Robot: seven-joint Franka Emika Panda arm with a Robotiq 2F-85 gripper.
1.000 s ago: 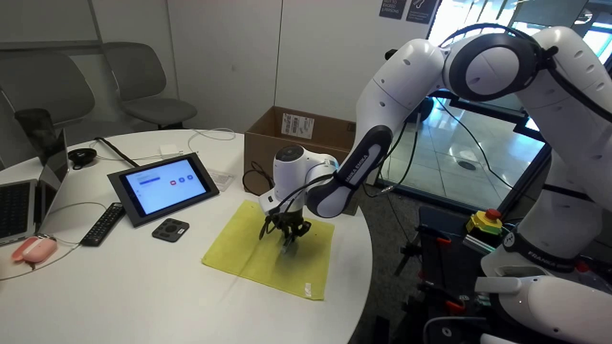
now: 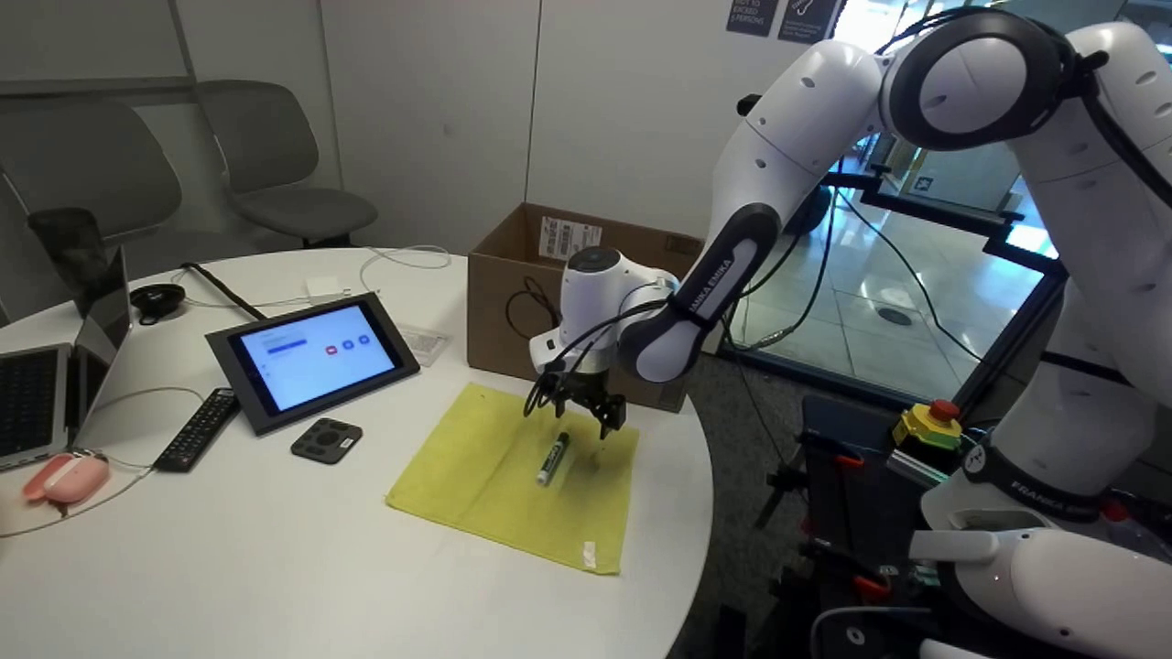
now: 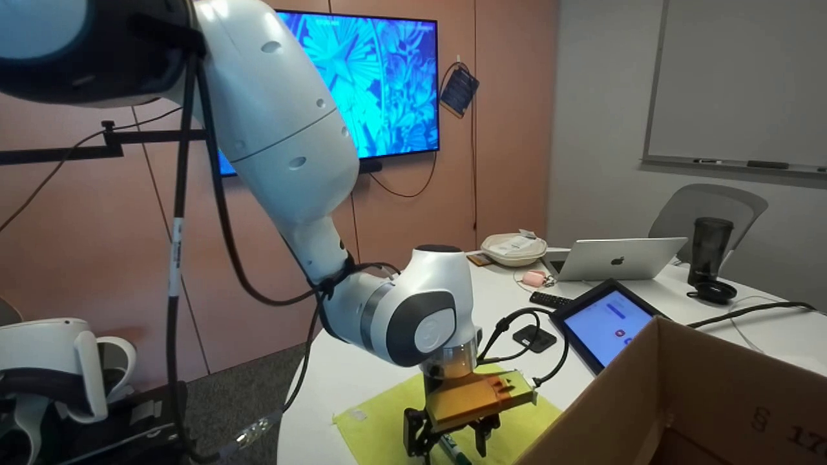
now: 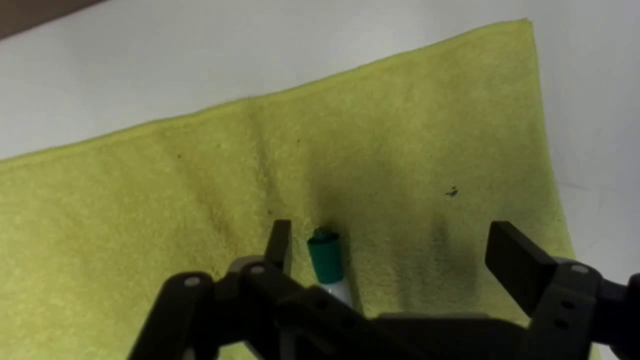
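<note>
A marker with a green cap (image 4: 325,259) and white body lies on the yellow cloth (image 2: 483,450). In exterior view 1 the whole marker (image 2: 552,459) shows on the cloth, in front of the gripper (image 2: 584,422). My gripper stands open above the cloth, its two fingers wide apart and nothing held between them. In the wrist view the cap lies near the left finger, while the gripper body hides the marker's lower part. Exterior view 2 shows only part of the marker (image 3: 453,449) below the gripper (image 3: 453,443).
An open cardboard box (image 2: 516,297) stands right behind the cloth, close to the arm. Left of the cloth are a tablet screen (image 2: 319,351), a black puck-like device (image 2: 326,440) and a remote (image 2: 198,429). The table front (image 2: 363,582) is clear.
The gripper has risen and shifted back and to the right, towards the box. The marker, mostly covered by the gripper before, now shows fully on the cloth.
</note>
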